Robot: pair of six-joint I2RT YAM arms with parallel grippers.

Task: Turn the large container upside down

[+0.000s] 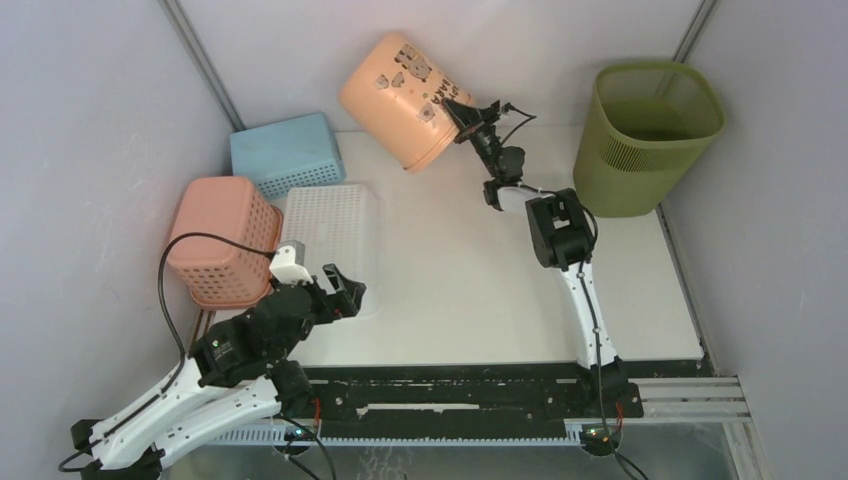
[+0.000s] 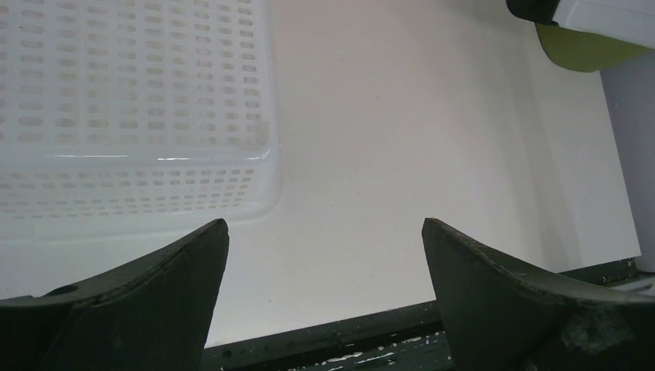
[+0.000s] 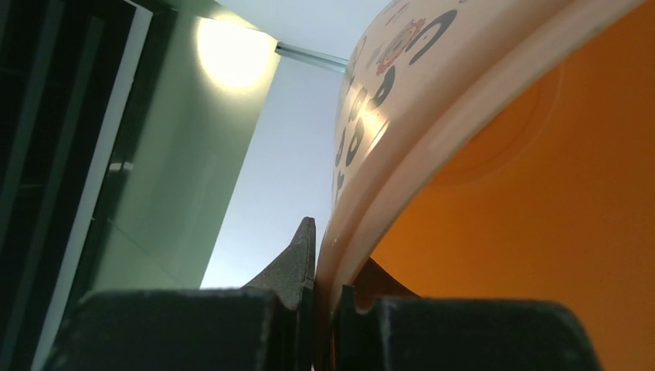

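Observation:
An orange container [image 1: 395,95] with printed animals hangs tilted at the back of the table, its base up and to the left, its rim toward the lower right. My right gripper [image 1: 452,120] is shut on that rim. In the right wrist view the container's wall [image 3: 409,147] runs between the fingers, the orange inside on the right. My left gripper [image 1: 350,288] is high above the table's front left, its fingers [image 2: 162,286] wide apart with nothing between them. Which large container is meant, the orange one or the green one [image 1: 640,165], cannot be told.
A white basket [image 1: 325,205], a pink basket [image 1: 215,245] and a blue basket [image 1: 287,150] fill the left side, all bottom up. The green container stands upright at the back right. The table's middle [image 1: 450,270] is clear.

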